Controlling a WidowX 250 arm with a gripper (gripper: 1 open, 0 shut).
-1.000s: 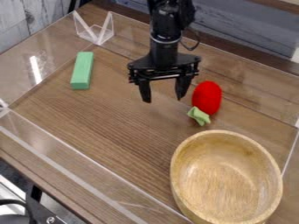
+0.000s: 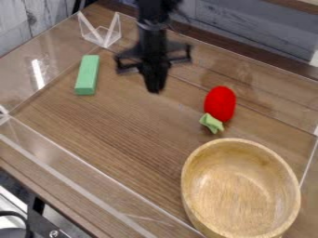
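Observation:
The black robot arm (image 2: 159,28) reaches down from the top middle, its gripper (image 2: 152,61) blurred by motion, so its fingers are hard to make out. A green block (image 2: 87,74) lies on the wooden table to its left. A red object (image 2: 220,102) with a light green piece (image 2: 211,123) at its lower end lies to the right. A large tan bowl (image 2: 240,191) sits at the lower right.
A white wire-like holder (image 2: 99,30) stands at the back left, and another clear piece (image 2: 6,116) is at the left edge. The middle and lower left of the table (image 2: 106,149) are clear.
The arm and gripper have moved up toward the back and slightly left, and are now blurred. The objects on the table look unmoved.

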